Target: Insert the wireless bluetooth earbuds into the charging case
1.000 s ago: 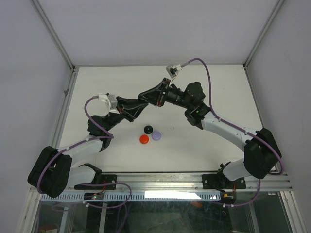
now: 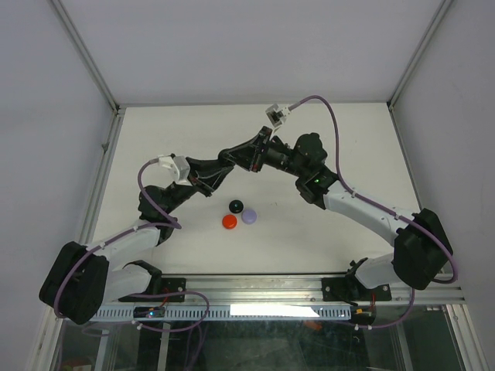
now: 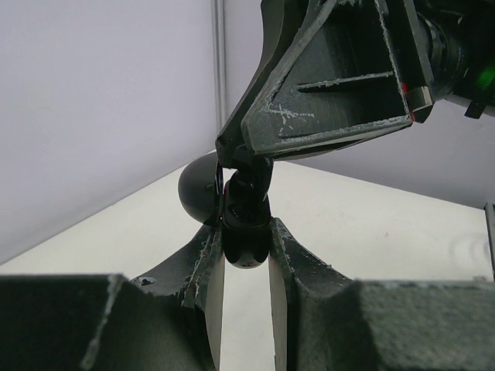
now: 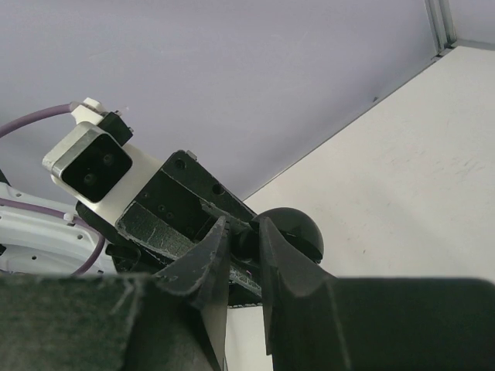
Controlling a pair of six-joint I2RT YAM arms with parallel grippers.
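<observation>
At the middle of the table both grippers meet in the air. My left gripper (image 2: 218, 171) is shut on a glossy black case (image 3: 246, 239), held between its fingertips in the left wrist view. My right gripper (image 2: 235, 154) reaches onto it from the upper right, shut on a small dark piece (image 3: 251, 185) that sits at the case's top; whether this earbud is inside cannot be told. The rounded black lid stands open beside it, also seen in the right wrist view (image 4: 290, 226).
On the white table (image 2: 162, 131) below the grippers lie a black disc (image 2: 236, 206), a red disc (image 2: 229, 221) and a lavender disc (image 2: 249, 216). The rest of the tabletop is clear, with rails along its edges.
Both arms have shifted very slightly downward in the top view, their grippers staying together at the same spot. The discs have not moved.
</observation>
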